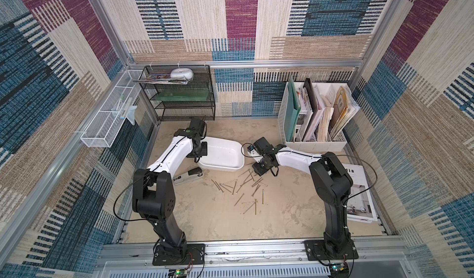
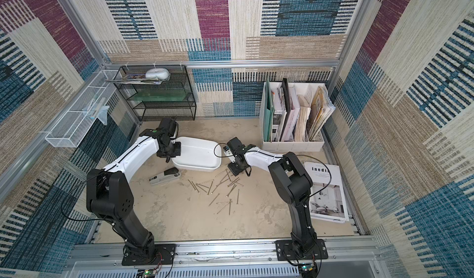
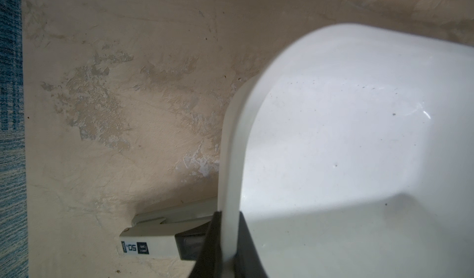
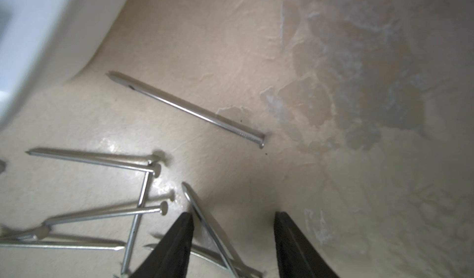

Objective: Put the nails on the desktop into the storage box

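Note:
The white storage box [image 1: 223, 153] rests on the desktop, its visible floor empty of nails. My left gripper is shut on the box's left wall, one finger on each side of the rim. Several loose nails [image 2: 217, 184] are scattered in front of the box. Low over their right part, my right gripper is partly open. One slanted nail [image 4: 209, 228] shows between its fingers, close to the left one; whether they touch, I cannot tell. A single nail [image 4: 190, 110] lies apart, by the box's corner, while others [image 4: 93, 162] overlap at the left.
A stapler [image 1: 187, 175] lies left of the nails, near the box's front left corner. At the back right stands a white file holder [image 1: 316, 144]; a black wire shelf [image 1: 185, 115] is at the back left. Magazines [image 2: 325, 194] lie far right. The front of the desktop is clear.

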